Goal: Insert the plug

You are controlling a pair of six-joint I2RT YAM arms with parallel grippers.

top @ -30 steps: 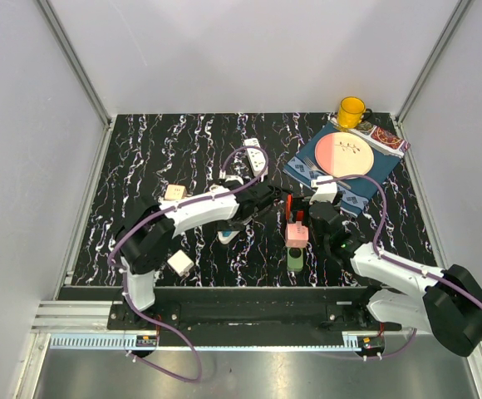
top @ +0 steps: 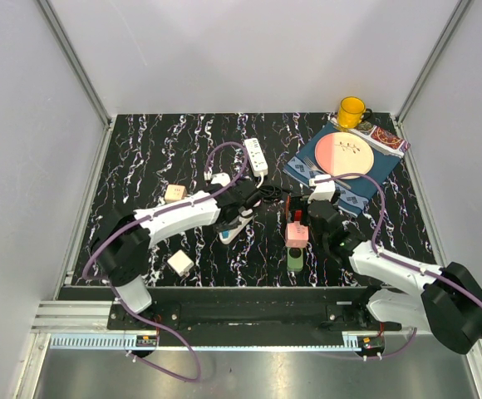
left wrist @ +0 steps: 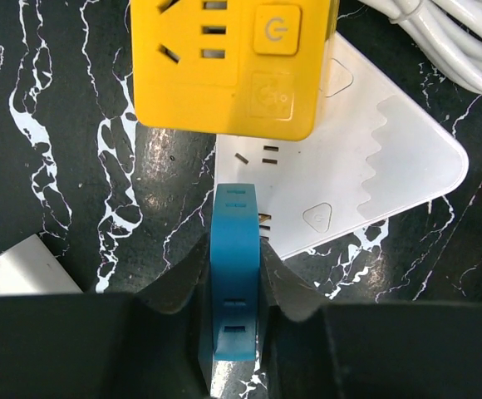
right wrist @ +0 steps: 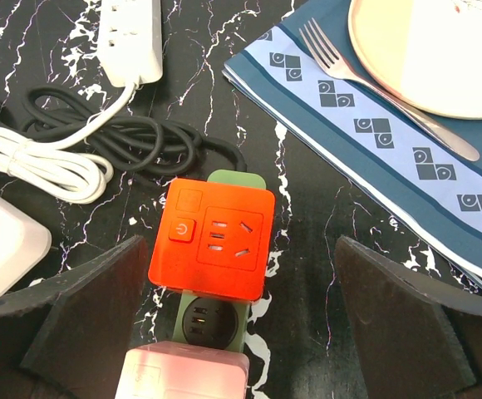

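In the left wrist view my left gripper is shut on a blue plug adapter (left wrist: 235, 216), seen edge-on. It is held over a white power strip (left wrist: 349, 158), beside a socket that it partly covers. A brass-coloured bit shows at the adapter's right edge; whether it enters the slots I cannot tell. A larger yellow adapter (left wrist: 216, 91) sits on the same strip. My right gripper stands open, its fingers on either side of an orange-red adapter (right wrist: 216, 237) on a green strip (right wrist: 239, 179), without touching it.
A pink adapter (right wrist: 183, 374) also sits on the green strip. White blocks (top: 180, 263) lie left on the dark marble. Bundled cables (right wrist: 133, 137) and another white strip (top: 256, 156) are behind. Plate (top: 344, 155), fork (right wrist: 391, 100) and yellow mug (top: 351, 112) occupy the back right.
My left arm has shifted to the left and slightly toward the front over the white strip, still shut. The right arm has stayed in place.
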